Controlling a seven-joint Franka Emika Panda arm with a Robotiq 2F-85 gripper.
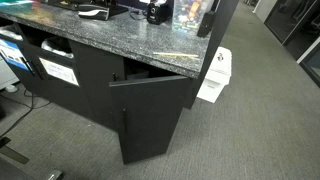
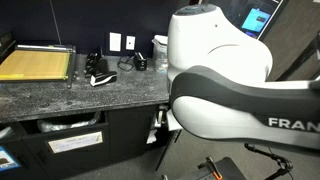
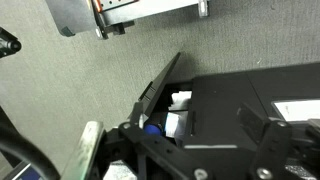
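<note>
A black cabinet door stands swung open below the granite counter. In the wrist view the same door is seen nearly edge-on, angled out over the carpet. Beside it the cabinet interior shows white items and something blue. My gripper is open at the bottom of the wrist view, over the cabinet area, and I see nothing held between its fingers. The white arm fills the right of exterior view 2; the gripper cannot be made out there.
On the counter are a clear tub, a dark device and a paper cutter. A thin stick lies near the counter edge. A white bin stands beyond the cabinet. Carpet before the door is clear.
</note>
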